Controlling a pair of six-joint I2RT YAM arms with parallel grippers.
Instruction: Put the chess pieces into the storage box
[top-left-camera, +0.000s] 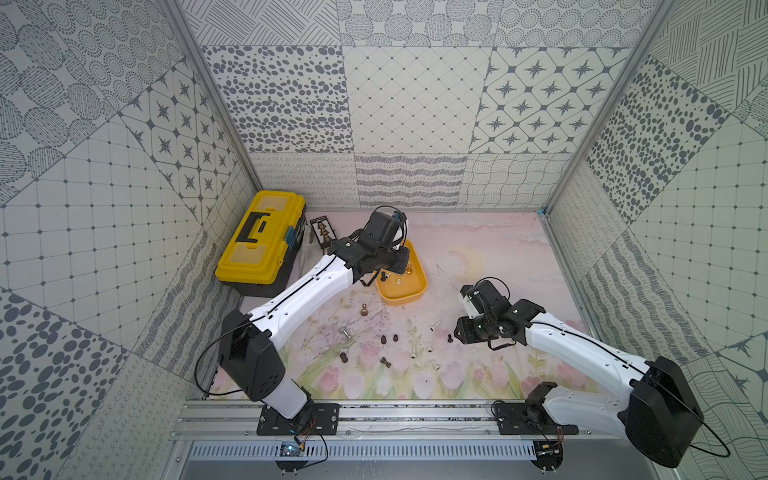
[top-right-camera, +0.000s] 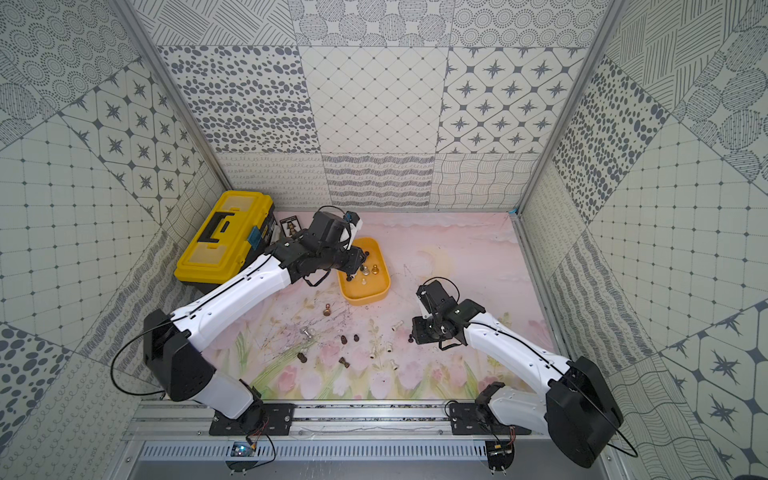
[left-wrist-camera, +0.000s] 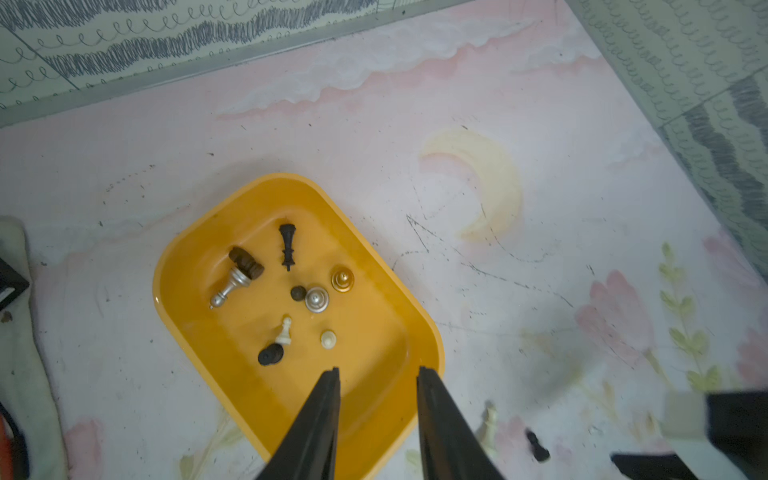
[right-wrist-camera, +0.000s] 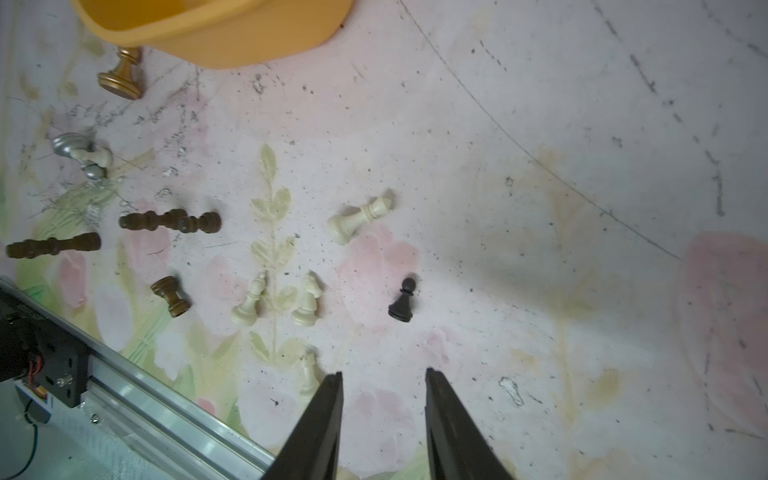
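Note:
The yellow storage box (left-wrist-camera: 421, 320) holds several chess pieces, among them a slim black piece (left-wrist-camera: 288, 246) lying flat near its far end. Above the box is my left gripper, open and empty. My right gripper also stands open with nothing in it, over the table at the right. Ahead of its fingers a black pawn (right-wrist-camera: 402, 301) lies on its side. White pieces lie about it: one long piece (right-wrist-camera: 360, 219), then others such as a white knight (right-wrist-camera: 307, 300). Dark brown pieces (right-wrist-camera: 169, 296), a silver piece (right-wrist-camera: 83, 154) and a gold piece (right-wrist-camera: 121, 73) lie farther left.
A yellow toolbox (top-left-camera: 262, 236) stands at the back left. Beside it sits a small dark tray (top-left-camera: 323, 232) with pieces. The table right of the storage box is otherwise bare. A metal rail (right-wrist-camera: 160, 400) runs along the front edge.

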